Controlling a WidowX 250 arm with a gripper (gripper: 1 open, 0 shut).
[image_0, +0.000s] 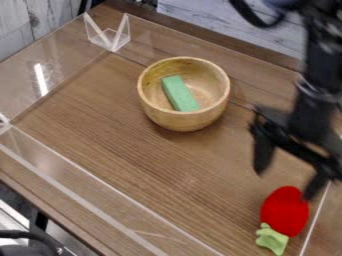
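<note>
My gripper is at the right, low over the table and above a red strawberry-like object with a pale green top; its dark fingers point down, open, slightly blurred. A tan bowl at the upper middle holds a green block.
A clear V-shaped stand is at the top left. The wooden table is clear across the left and middle. The table's edge runs along the left and upper sides.
</note>
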